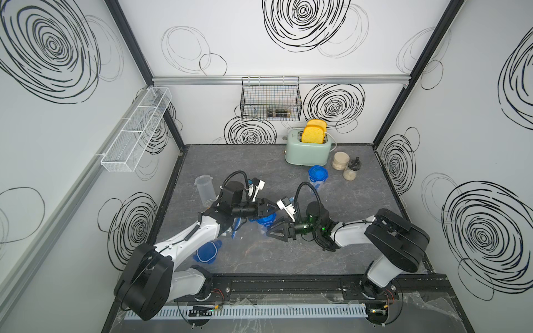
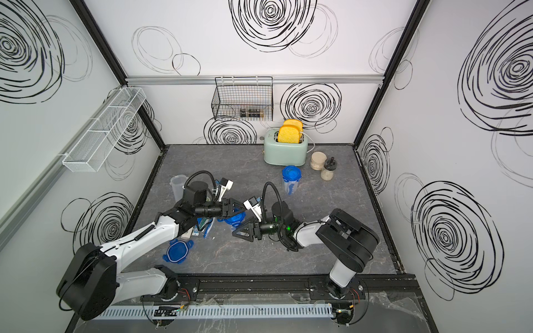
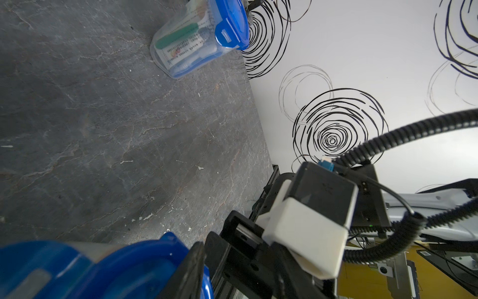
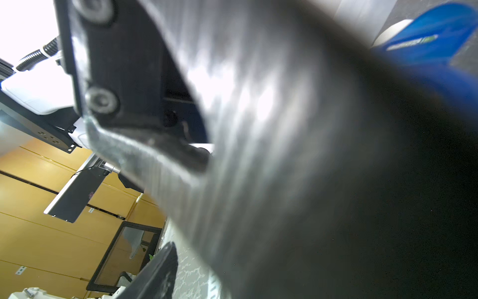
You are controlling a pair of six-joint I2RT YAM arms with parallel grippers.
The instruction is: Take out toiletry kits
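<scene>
A blue-lidded container point(image 1: 265, 219) is at the table's middle, between and partly behind both grippers. My left gripper point(image 1: 269, 206) is over its lid; how far the gripper is open is unclear. My right gripper point(image 1: 274, 230) is low beside that container, shut on it as far as shows, though largely hidden; the right wrist view is mostly blurred black with blue plastic point(image 4: 428, 35) at upper right. Another clear blue-lidded container with items inside point(image 3: 184, 42) stands farther back right. Toiletry items point(image 2: 205, 227) lie left of centre, beside a clear empty cup point(image 1: 204, 188). A loose blue lid point(image 1: 207, 252) lies front left.
A mint toaster point(image 1: 307, 152) with yellow slices stands at the back, with two jars point(image 1: 340, 161) to its right. A wire basket point(image 1: 271, 100) hangs on the back wall, a white rack point(image 1: 133, 130) on the left. The back-left table is clear.
</scene>
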